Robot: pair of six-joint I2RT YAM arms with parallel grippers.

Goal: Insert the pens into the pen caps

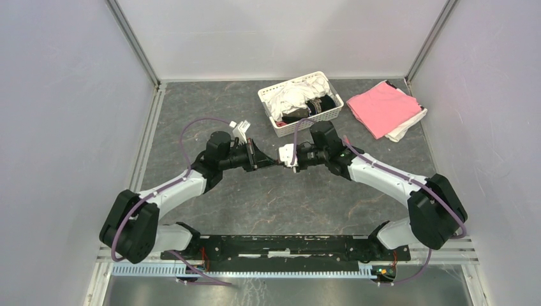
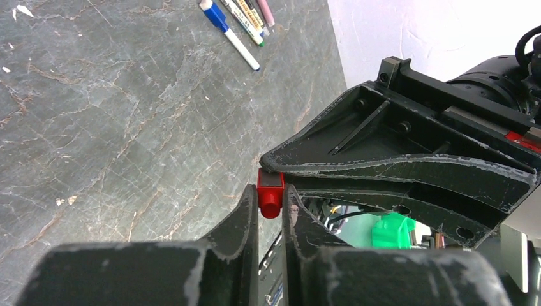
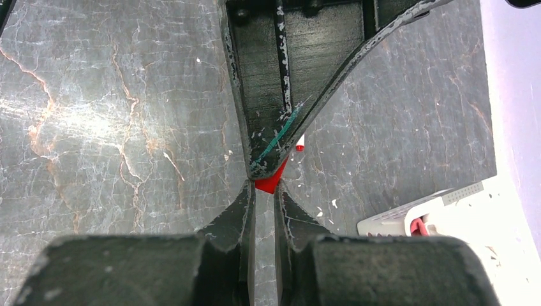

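Note:
A red cap-like piece (image 2: 270, 199) sits between the fingers of my left gripper, shut on it. Right behind it, the dark finger (image 2: 383, 140) of the other gripper reaches in. In the right wrist view, a red piece (image 3: 270, 183) shows at the tips of my right gripper, which is shut on it. Both grippers meet tip to tip in the top view, left (image 1: 275, 162) and right (image 1: 282, 163). Whether one or both hold the same piece is hidden by the fingers. A white and red pen end (image 3: 300, 144) shows partly behind the left gripper's finger.
Several markers, including a blue-capped one (image 2: 236, 41), lie on the grey table. A white basket (image 1: 279, 131) with cloths stands at the back, with a pink cloth (image 1: 386, 108) to its right. The front and left of the table are clear.

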